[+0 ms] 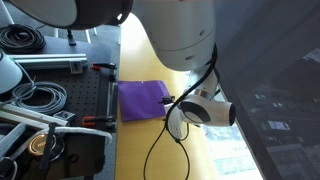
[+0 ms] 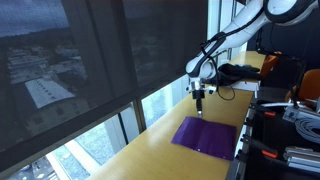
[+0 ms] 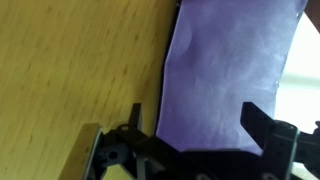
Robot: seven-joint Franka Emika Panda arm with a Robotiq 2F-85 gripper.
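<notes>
A purple cloth (image 1: 143, 100) lies flat on the wooden table; its whole shape shows in exterior view 2 as a dark purple square (image 2: 206, 138). My gripper is open over one edge of the cloth (image 3: 215, 70) in the wrist view, its fingers spread wide with nothing held between them. Seen from exterior view 2, the gripper (image 2: 199, 108) hangs above the table just behind the cloth's far edge. In exterior view 1 the arm covers part of the gripper, close to the cloth's right side.
Bare wooden table (image 2: 110, 158) stretches left of the cloth in exterior view 2. A black cart (image 1: 88, 95) with coiled cables (image 1: 40, 97) stands along the table's edge. A window with a dark blind (image 2: 75, 70) runs behind the table.
</notes>
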